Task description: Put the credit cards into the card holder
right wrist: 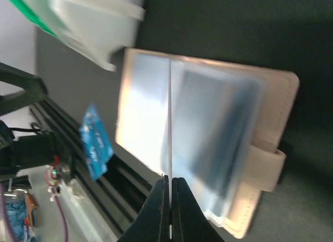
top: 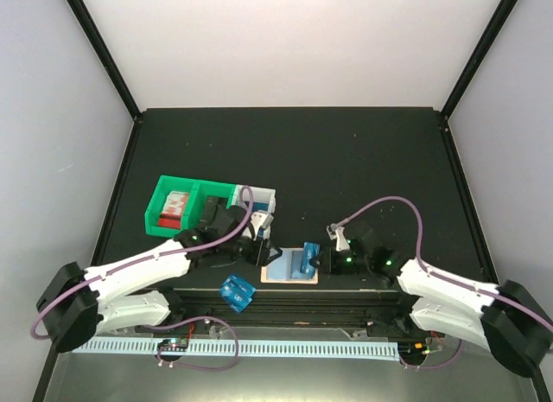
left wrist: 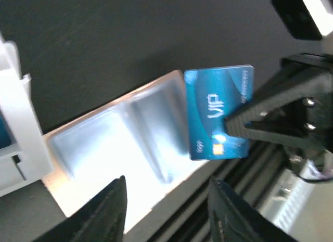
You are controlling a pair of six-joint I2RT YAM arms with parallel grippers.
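Note:
A blue VIP card is held in my right gripper [top: 318, 260], which is shut on it; in the right wrist view it shows edge-on as a thin line. Below it lies the open card holder [top: 281, 268] with clear sleeves, near the table's front edge. My left gripper [top: 266, 253] hangs over the holder's left side; in the left wrist view its fingertips stand apart with no card between them. Two or so loose blue cards [top: 237, 291] lie front left of the holder.
A green bin [top: 160, 194] and a white container [left wrist: 23, 143] stand at back left, holding boxes and cards. The back and right of the dark table [top: 363, 151] are otherwise clear. The front rail runs just below the holder.

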